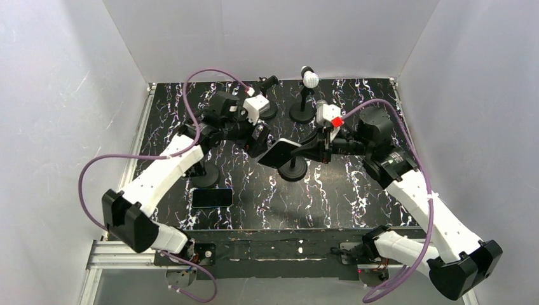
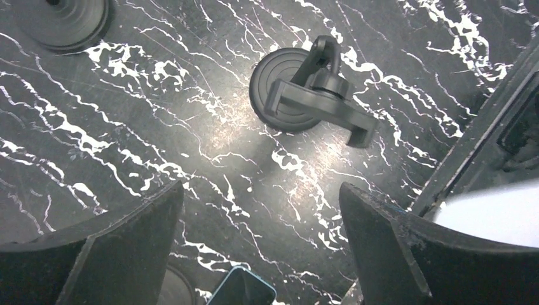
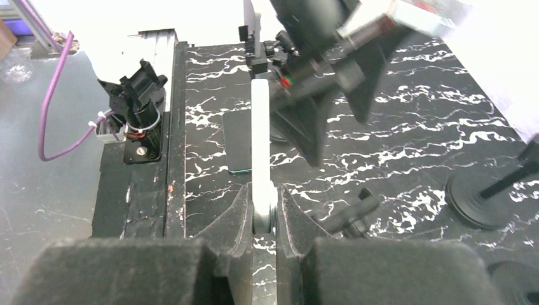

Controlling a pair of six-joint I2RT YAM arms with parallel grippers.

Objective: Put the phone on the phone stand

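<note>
A dark phone with a pale edge [image 1: 275, 154] is raised above the table, tilted, with my right gripper [image 1: 298, 151] shut on its end; in the right wrist view it appears edge-on as a pale strip [image 3: 260, 140] between the fingertips. Below it stands a black phone stand [image 2: 318, 105] on a round base, its cradle empty in the left wrist view. My left gripper [image 1: 260, 139] hangs left of the held phone, open and empty, its fingers [image 2: 108, 254] wide apart.
A second phone [image 1: 212, 197] lies flat at front left, near another round base [image 1: 205, 177]. More stands [image 1: 302, 112] are at the back. The front right of the marble table [image 1: 368, 203] is clear.
</note>
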